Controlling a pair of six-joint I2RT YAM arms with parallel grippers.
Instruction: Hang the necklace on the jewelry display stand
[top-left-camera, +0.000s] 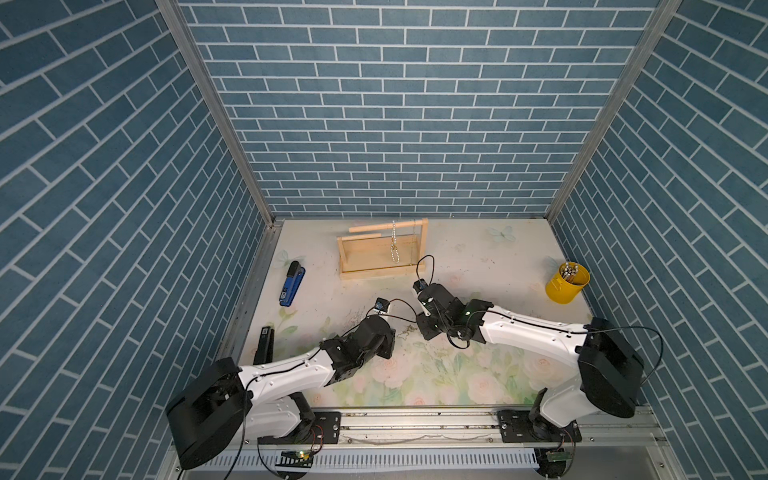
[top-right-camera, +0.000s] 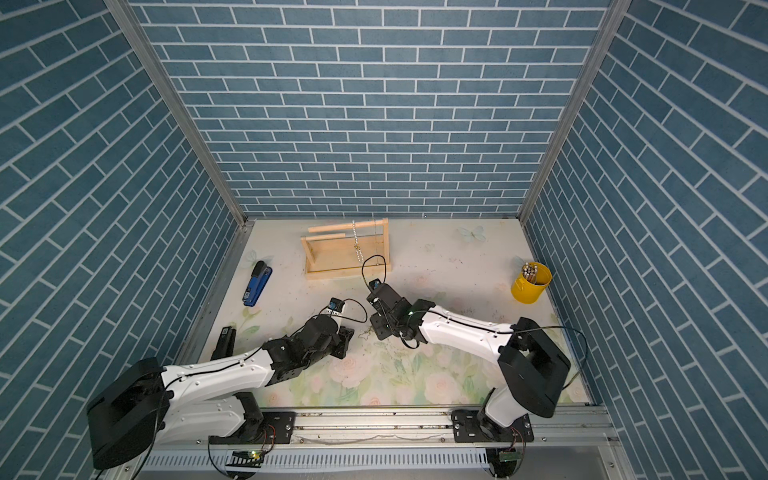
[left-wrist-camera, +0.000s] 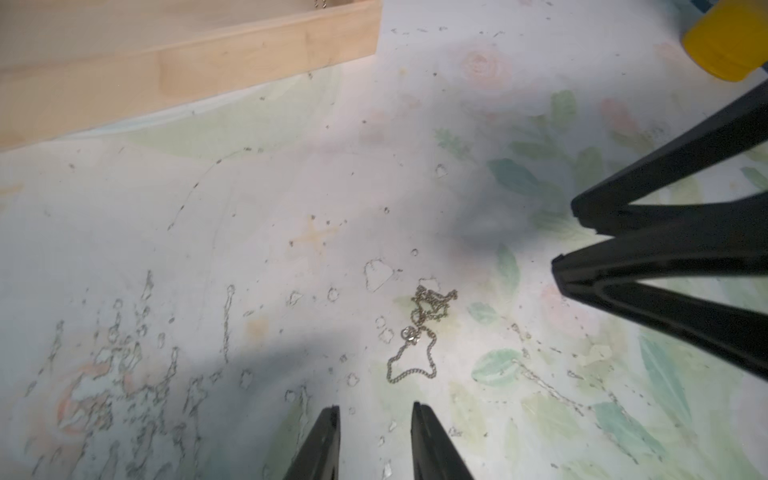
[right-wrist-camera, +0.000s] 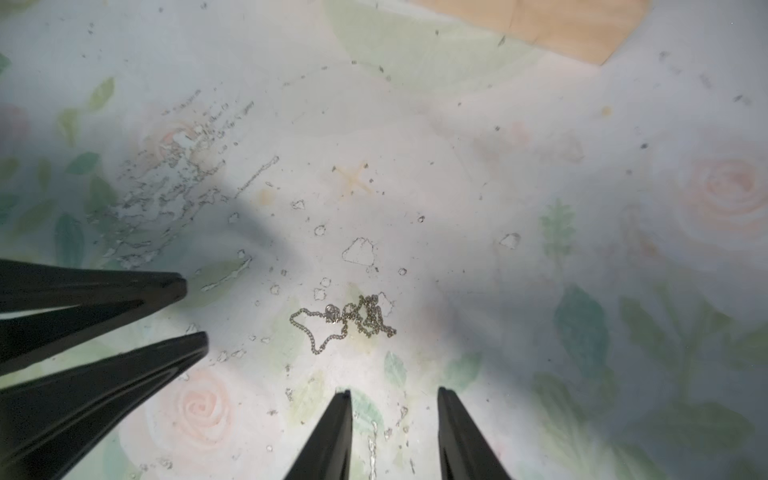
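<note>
A thin metal chain necklace lies bunched on the table, one end spread in a small loop; the right wrist view also shows this chain (right-wrist-camera: 344, 318). Just short of it in the left wrist view is my left gripper, fingers apart and nothing between them. My right gripper is open and empty, a little short of the chain. The wooden display stand (top-left-camera: 380, 273) stands at the back of the table, with a beaded necklace (top-left-camera: 394, 244) hanging from its upper bar.
A blue stapler (top-left-camera: 292, 284) lies at the left and a yellow cup (top-left-camera: 562, 289) with pencils stands at the right. The two grippers face each other closely over the chain. Bare table lies right of the stand.
</note>
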